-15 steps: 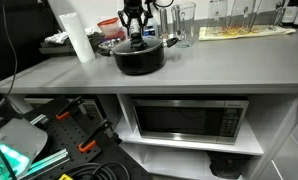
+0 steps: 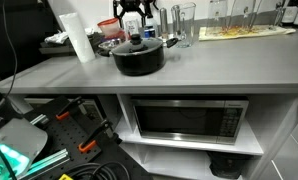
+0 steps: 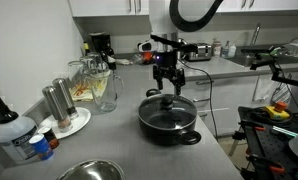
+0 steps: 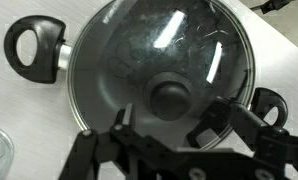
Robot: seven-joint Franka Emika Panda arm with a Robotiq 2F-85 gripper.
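A black pot [image 2: 139, 61] with two side handles stands on the grey counter. Its glass lid [image 3: 169, 115] lies on top, and the round black lid knob [image 4: 170, 98] shows near the middle of the wrist view. Above the pot hangs my gripper [image 2: 134, 14], its fingers spread and nothing held between them. From the wrist camera, the knob lies below and between the fingertips, with a visible gap from them in exterior view 1.
Clear glass pitchers [image 2: 184, 22] and a board with glasses [image 2: 239, 32] stand toward the back. A paper roll [image 2: 77, 38] is left of the pot. A steel bowl [image 3: 92, 172] sits nearby. The counter right of the pot is free in exterior view 1.
My gripper has risen from close over the lid knob to well above it. The pot and lid have stayed in place.
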